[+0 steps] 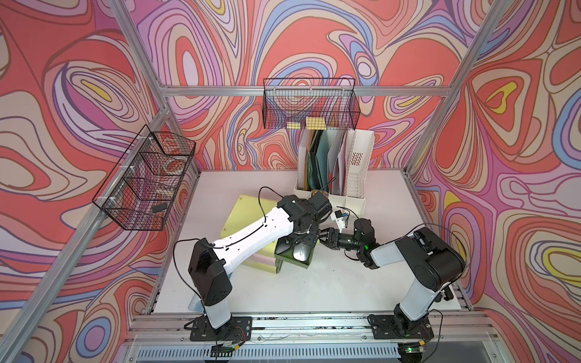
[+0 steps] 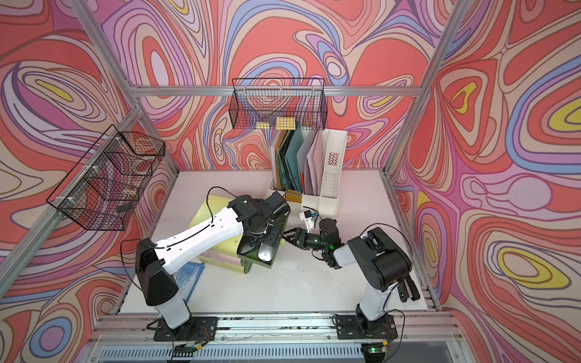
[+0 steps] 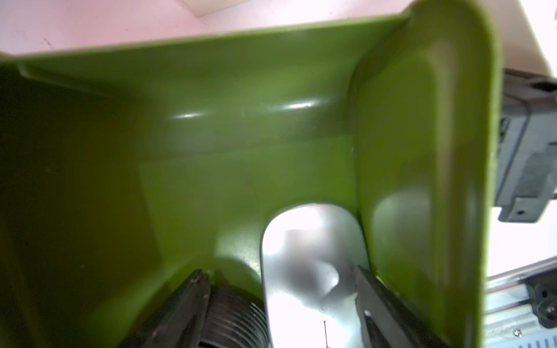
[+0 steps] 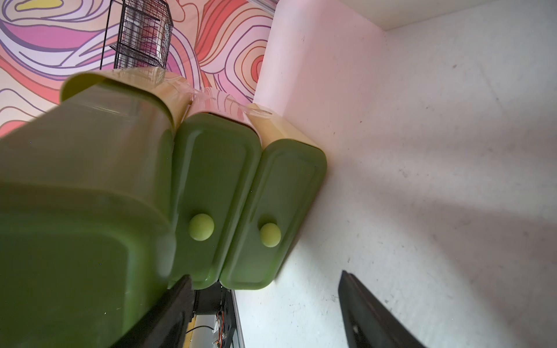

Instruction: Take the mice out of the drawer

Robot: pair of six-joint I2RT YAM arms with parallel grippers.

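The green drawer (image 1: 294, 262) stands pulled out of the yellow cabinet (image 1: 242, 214). In the left wrist view a silvery white mouse (image 3: 313, 261) lies on its floor against the right wall, its lower end cut off. A dark ribbed object (image 3: 235, 319), perhaps a second mouse, sits left of it, partly hidden. My left gripper reaches down into the drawer, open; one finger is left of the dark object and the other overlaps the white mouse's right edge. Outside the drawer, my right gripper is open and empty, close beside the drawer's outer side (image 4: 63, 261).
Two closed drawers with round knobs (image 4: 201, 226) show beyond the open one. White file holders (image 1: 357, 175) stand at the back of the table. A blue item (image 2: 188, 279) lies front left. Bare table (image 1: 345, 284) extends right and in front of the drawer.
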